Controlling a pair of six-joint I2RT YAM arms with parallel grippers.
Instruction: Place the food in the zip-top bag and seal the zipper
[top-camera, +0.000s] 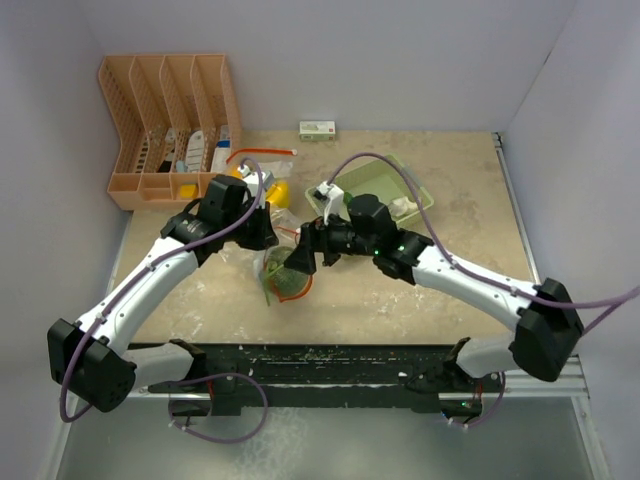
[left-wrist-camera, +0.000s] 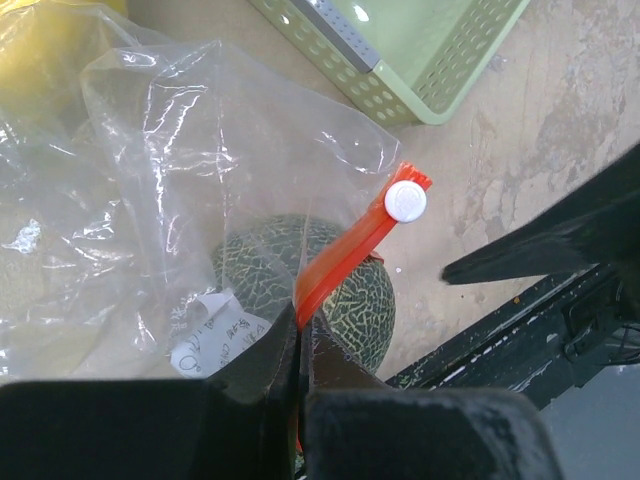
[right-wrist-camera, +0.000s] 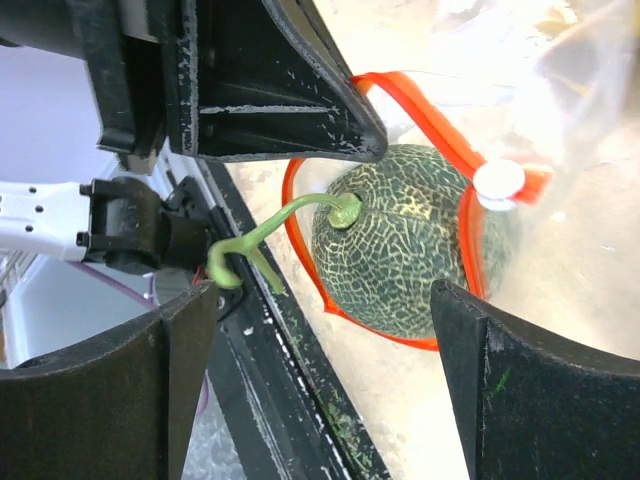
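Observation:
A round, netted green melon (right-wrist-camera: 395, 245) with a curling stem lies inside the mouth of a clear zip bag (left-wrist-camera: 260, 120). The bag's red zipper rim (right-wrist-camera: 425, 120), carrying a white slider (right-wrist-camera: 498, 180), loops around the melon. My left gripper is shut on the red rim on one side of the mouth. In the right wrist view, my right gripper stands open with nothing between its fingers, facing the melon and the rim. From above, both grippers meet near the melon (top-camera: 288, 278), the right one partly covering it.
A green basket (top-camera: 425, 190) with a pale item (top-camera: 403, 207) stands behind the right arm. Another bag with yellow food (top-camera: 278, 193) lies behind the left gripper. An orange rack (top-camera: 120, 185) fills the back left. The table's right front is clear.

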